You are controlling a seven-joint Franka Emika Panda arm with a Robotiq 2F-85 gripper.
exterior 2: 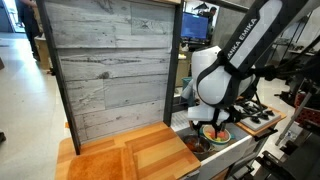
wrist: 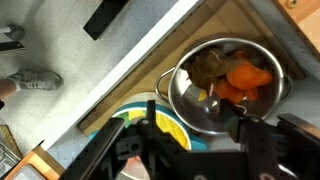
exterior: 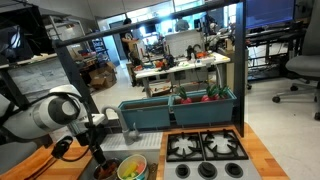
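Note:
A metal pot [wrist: 188,98] with orange pieces [wrist: 248,76] and a brownish piece [wrist: 205,68] inside lies under my gripper in the wrist view. Its fingers stand apart, one on the bowl side and the other over the pot's near rim, with nothing seen held between them. Beside the pot is a bowl [wrist: 118,118] with a teal rim and yellow contents, partly hidden by the gripper. In exterior view 2 the gripper [exterior 2: 203,128] points down over the pot [exterior 2: 197,146], close to the bowl [exterior 2: 218,141].
To the right of the bowl is a stove top [exterior: 205,146] with black grates. Behind it stands a teal planter [exterior: 205,112] with red items. A tap [exterior: 124,122] rises close to the arm. An orange cloth [exterior 2: 103,163] lies on the wooden counter [exterior 2: 150,146].

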